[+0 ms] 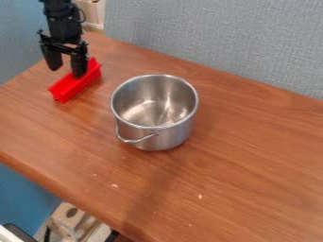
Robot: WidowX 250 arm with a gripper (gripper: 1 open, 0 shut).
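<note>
A red elongated block (pixel 71 87) lies on the wooden table at the left, near its back edge. My black gripper (pixel 66 62) hangs at the upper left just over the block's far end, open, its two fingers apart; whether it touches the block is unclear. A steel pot (pixel 154 112) with a wire handle stands on the table at the centre, to the right of the block.
The wooden table (pixel 246 175) is clear to the right and in the foreground. A grey padded wall (pixel 228 43) runs along the back. Beyond the left edge is a blue surface with some small items at the lower left.
</note>
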